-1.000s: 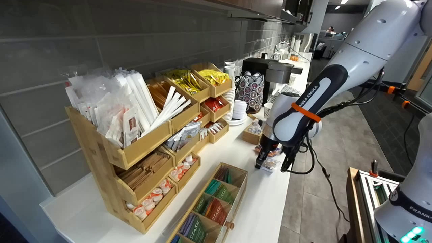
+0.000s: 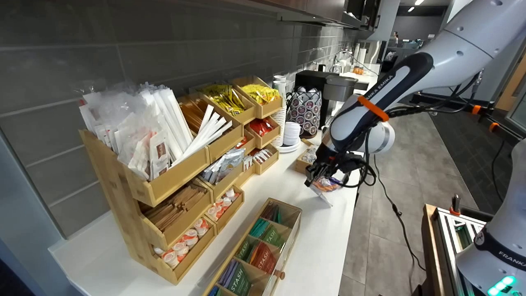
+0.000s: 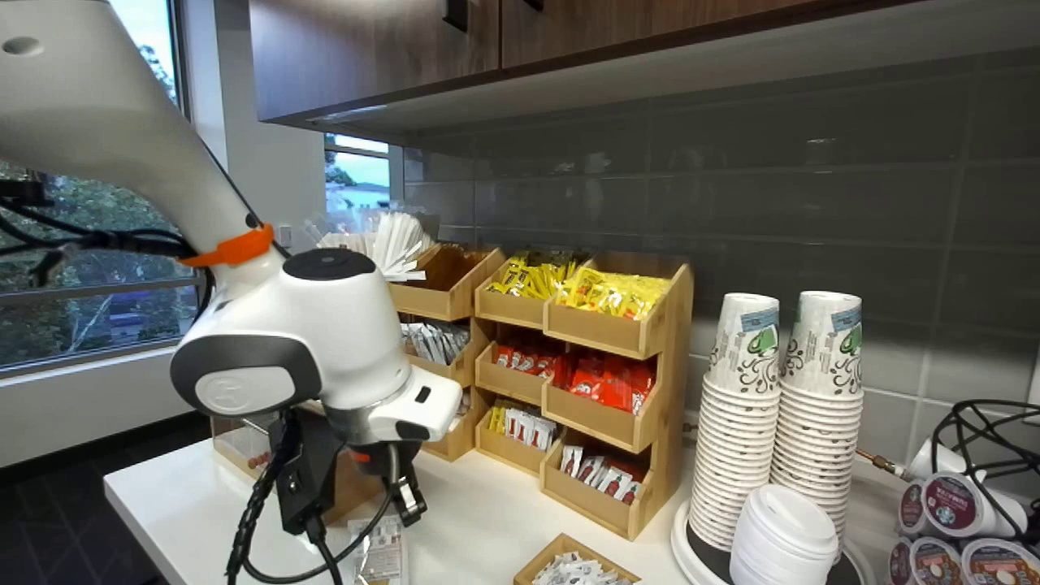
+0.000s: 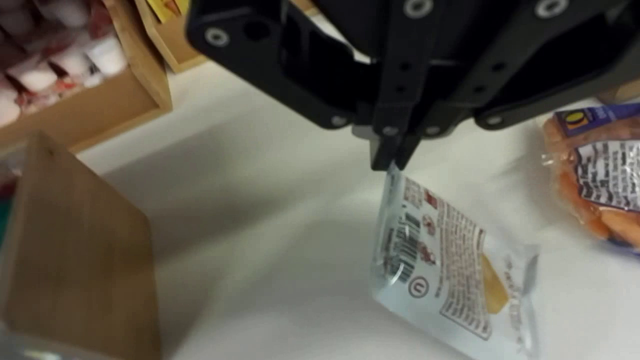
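A pale, printed snack packet (image 4: 444,270) hangs at a tilt from one corner at the tips of my gripper, whose fingers are shut on that thin corner. Exterior view 1 shows the gripper (image 2: 310,181) low over the white counter, with the packet (image 2: 322,196) below it almost edge-on. Whether its lower end touches the counter I cannot tell. From the other side, exterior view 2 shows the packet (image 3: 383,552) beneath the gripper (image 3: 413,511).
A bag of carrots (image 4: 600,180) lies right of the packet in the wrist view. The wooden tea box (image 2: 291,222) stands nearby on the counter. Tiered condiment bins (image 2: 217,148) line the wall, and a small wooden box (image 3: 570,565) of packets sits farther along.
My gripper was down at the packet lying on the counter. Now it is shut at the packet's corner, the wrist has turned, and the packet is tilted up.
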